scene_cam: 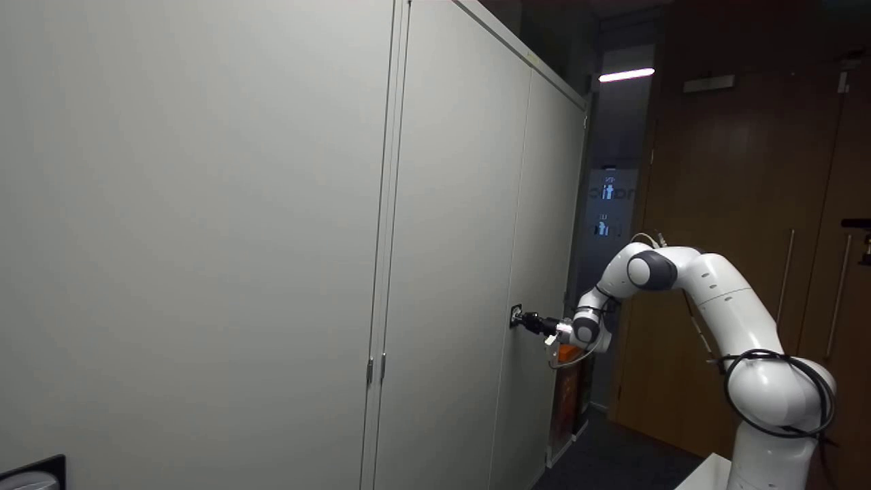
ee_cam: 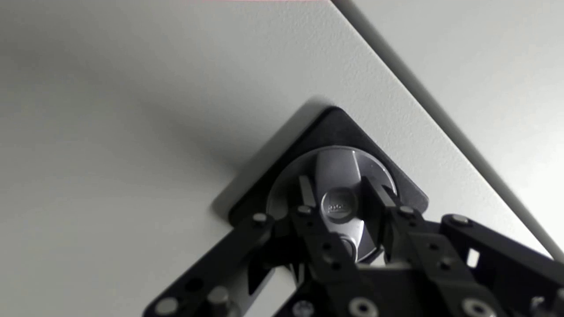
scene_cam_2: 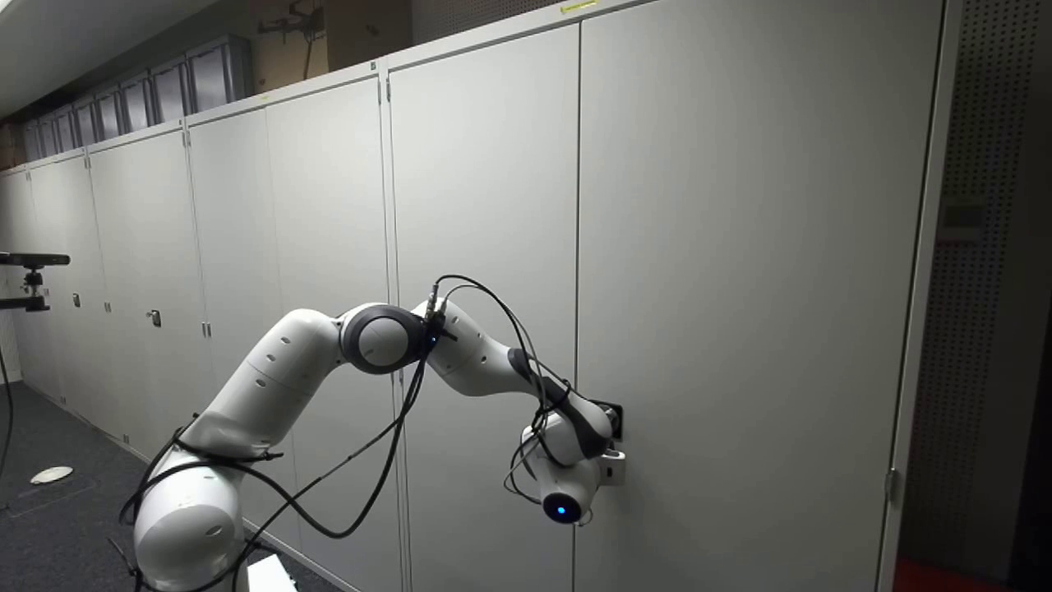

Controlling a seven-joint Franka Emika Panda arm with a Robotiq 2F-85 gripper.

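In the wrist view, a grey metal turn handle [ee_cam: 338, 170] sits in a round recess on a black square plate [ee_cam: 334, 126]. My gripper is shut on that handle, one black finger on each side of it. The plate is fixed to a light grey cabinet door [scene_cam_2: 749, 247], close to the seam between two door leaves. That door stands closed, flush with the leaf beside it. From the side, exterior view 1 has the gripper [scene_cam: 522, 317] meeting the door at the plate. The arm hides most of the handle in exterior view 2.
More grey cabinet doors [scene_cam_2: 325, 227] run along the wall to the left. A wooden door [scene_cam: 727, 204] stands behind the arm, and an orange-red object [scene_cam: 565, 392] is beyond the cabinet's far end. Cables [scene_cam_2: 335, 533] hang loosely along the arm.
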